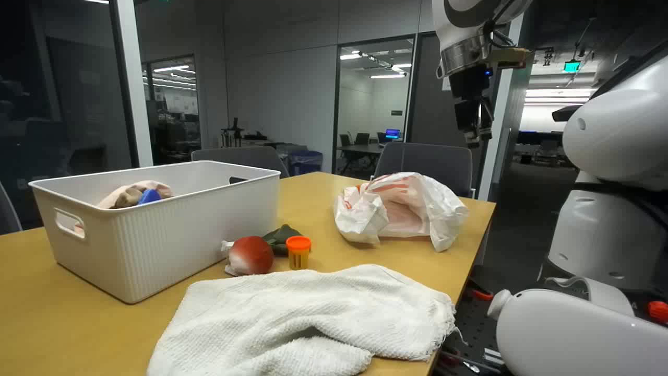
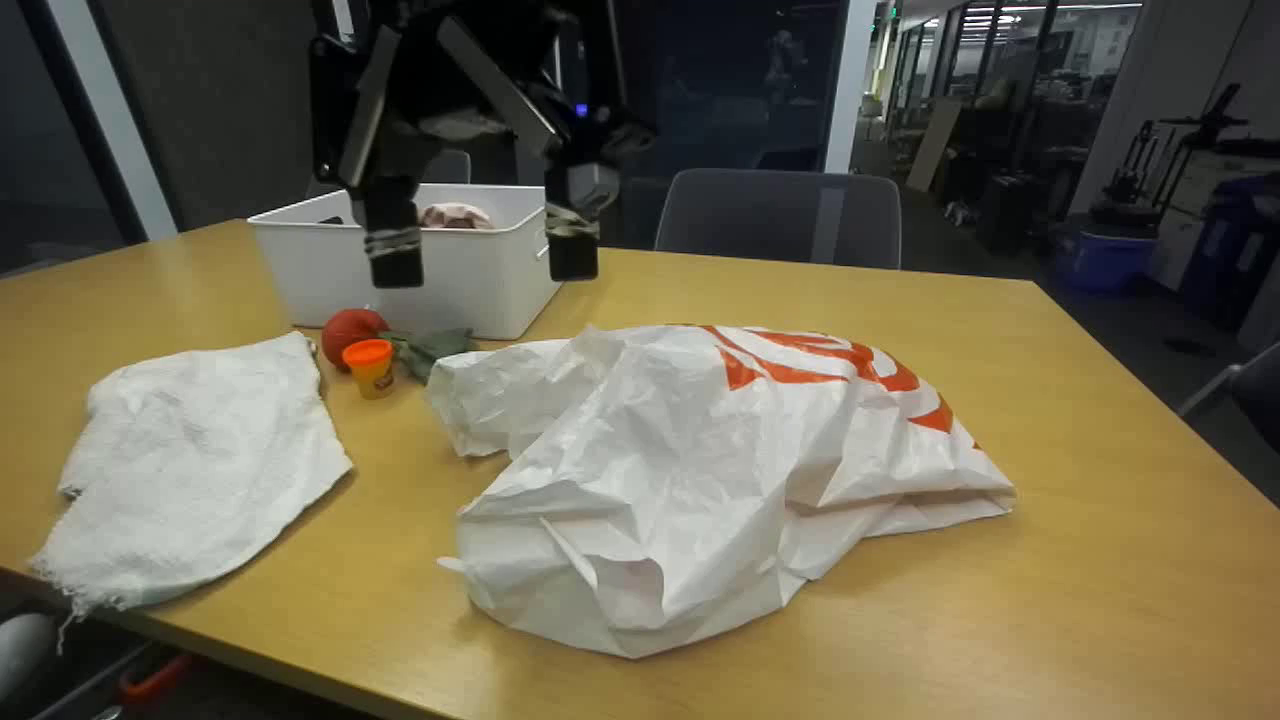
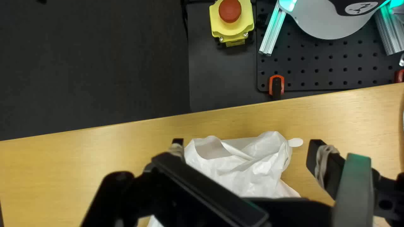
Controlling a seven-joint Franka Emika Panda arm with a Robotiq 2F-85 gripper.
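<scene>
My gripper (image 2: 482, 254) stands open above the table, its two fingers wide apart and nothing between them. Below it in the wrist view lies a crumpled white plastic bag (image 3: 242, 166), partly hidden by the gripper itself. Red-orange print marks the bag (image 2: 720, 468) in exterior view 2, where it spreads over the front of the table. In exterior view 1 the gripper (image 1: 479, 139) hangs well above the bag (image 1: 401, 207), toward the table's right edge.
A white bin (image 1: 188, 232) holds cloth and something blue. Beside it sit a red round object (image 1: 251, 256), a dark green item (image 1: 280, 237) and a small yellow tub with an orange lid (image 1: 298, 251). A white towel (image 1: 300, 316) lies in front. Bare table surrounds the bag's far end.
</scene>
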